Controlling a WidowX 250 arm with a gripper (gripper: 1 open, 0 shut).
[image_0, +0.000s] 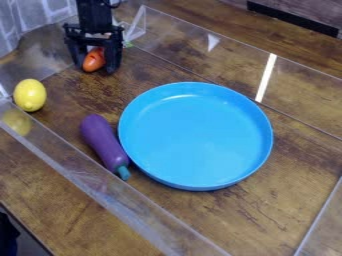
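My black gripper (94, 40) reaches down at the back left, open, over an orange carrot (94, 60) with green leaves that are partly hidden behind it. The fingers stand around the carrot's upper part; whether they touch it is unclear.
A yellow lemon (30, 95) lies at the left, a purple eggplant (102, 138) left of a large blue plate (195, 135). Clear plastic walls edge the wooden surface. The right side is mostly free.
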